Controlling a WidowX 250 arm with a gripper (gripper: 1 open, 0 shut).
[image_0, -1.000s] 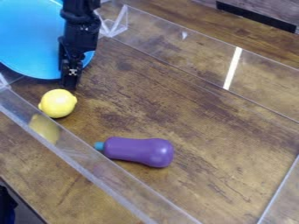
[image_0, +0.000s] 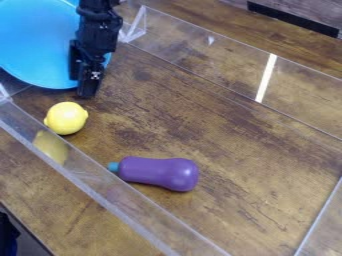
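Observation:
At the top left, the black gripper (image_0: 86, 78) reaches down over the right part of a round blue plate (image_0: 30, 45), its fingertips low near the plate's edge; it stands open, and the dark fingers hide what lies between them. Just below it on the wooden floor sits a yellow lemon (image_0: 66, 118). Lower down, a purple eggplant (image_0: 167, 174) with a teal stem lies on its side.
Clear plastic walls (image_0: 127, 205) border the wooden workspace, one along the lower left, others at the upper right and right. The middle and right of the floor (image_0: 227, 140) are bare.
The gripper has shifted very slightly at the plate's edge. The lemon and eggplant have not moved.

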